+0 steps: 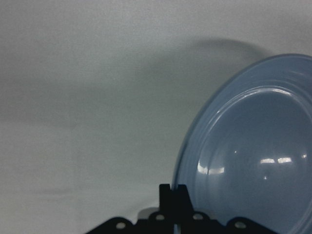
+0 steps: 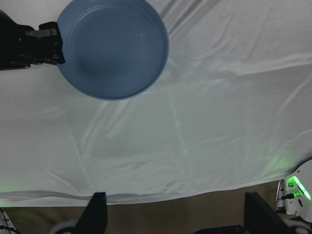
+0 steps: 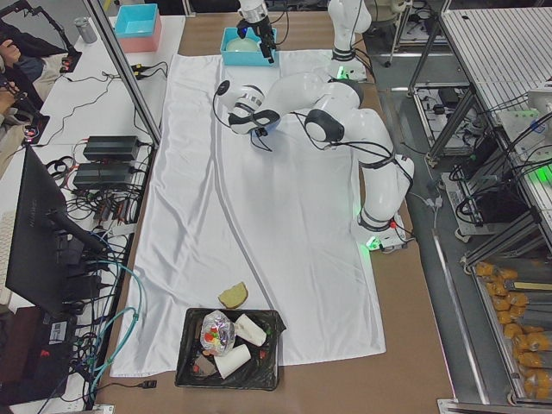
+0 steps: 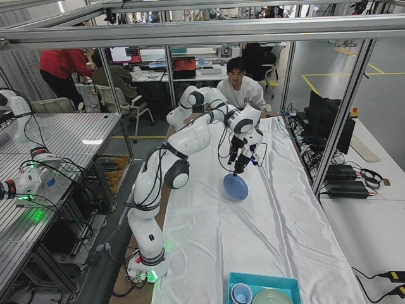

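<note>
A shiny blue plate [image 1: 258,146] hangs over the white cloth, seen also in the camera right view [image 4: 235,187]. My left gripper is shut on its rim, at the plate's near edge in the left wrist view. In the right wrist view the plate [image 2: 112,48] shows whole, with a black gripper at its left rim. My right gripper stands open, its two fingers apart above the cloth's edge, nothing between them. In the camera left view the plate is mostly hidden under the arms.
A turquoise tray [image 4: 264,282] with a cup and green dish lies at one end of the cloth. A black bin [image 3: 228,345] with wrappers and a yellow sponge [image 3: 233,295] are at the other. A person sits beyond the cloth.
</note>
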